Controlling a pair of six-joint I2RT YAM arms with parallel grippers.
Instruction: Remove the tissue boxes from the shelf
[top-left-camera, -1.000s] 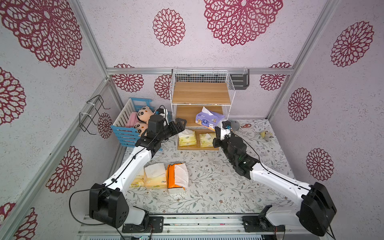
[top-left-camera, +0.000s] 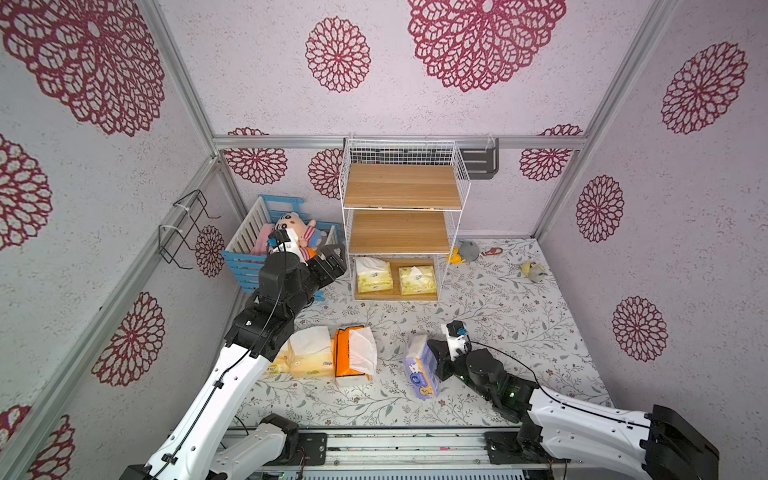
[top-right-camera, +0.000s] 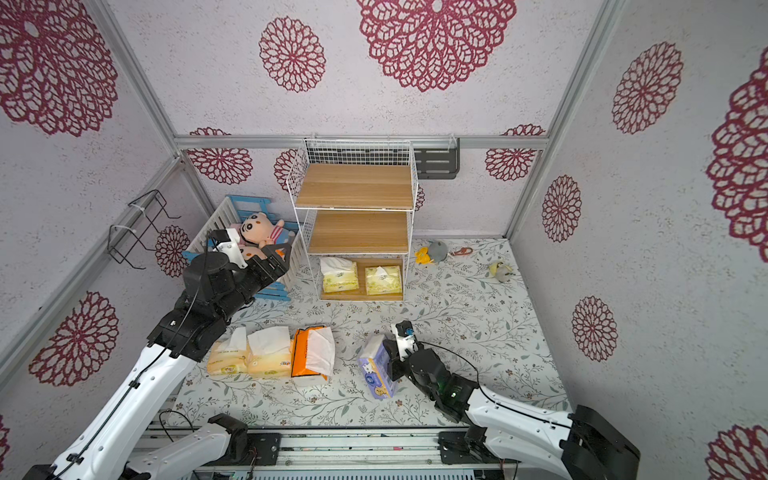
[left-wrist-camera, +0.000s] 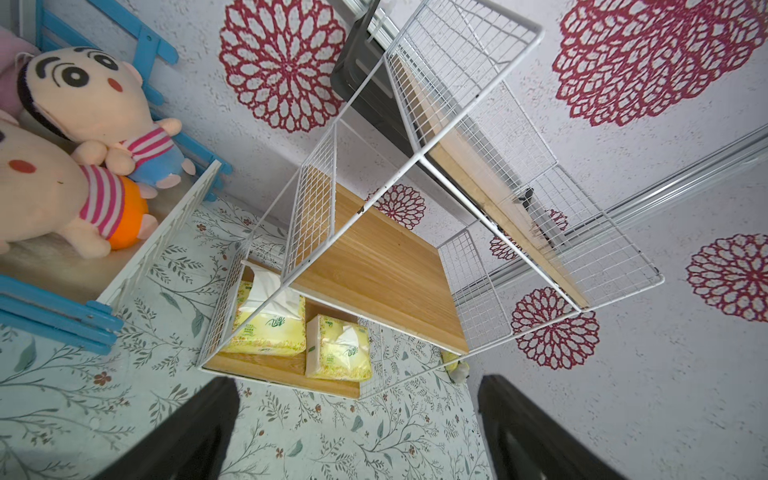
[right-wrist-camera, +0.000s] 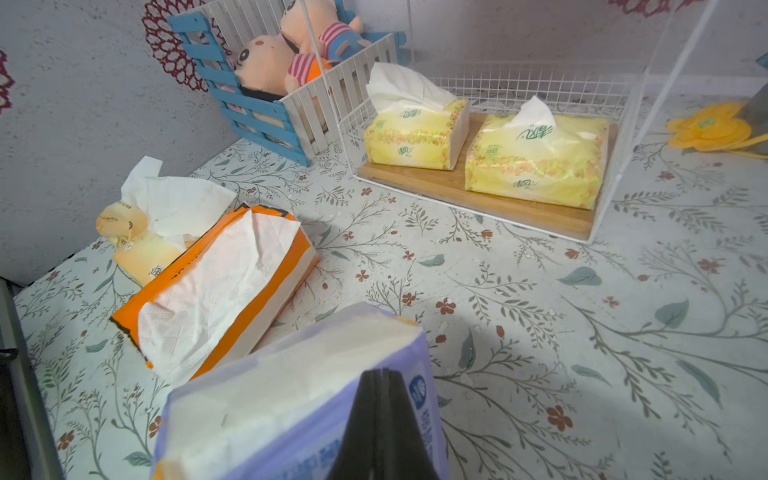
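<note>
Two yellow tissue packs (right-wrist-camera: 416, 136) (right-wrist-camera: 534, 164) sit on the bottom tier of the white wire shelf (top-left-camera: 400, 184); both upper boards are bare. On the table at front left lie yellow packs (top-left-camera: 310, 356) and an orange-and-white pack (top-left-camera: 349, 353). A purple pack (top-left-camera: 419, 369) is at front centre, with my right gripper against it; its fingers are shut, and the top views cannot show clearly whether they grip it. My left gripper is raised left of the shelf, open with nothing between its fingers.
A blue-and-white crate (top-left-camera: 244, 268) with plush dolls stands left of the shelf. A grey-and-yellow toy (top-left-camera: 467, 252) and small items lie at back right. The right part of the table is mostly clear.
The right arm has brought the purple pack from middle-shelf height down to the front of the table. The left arm has drawn back leftward, away from the shelf.
</note>
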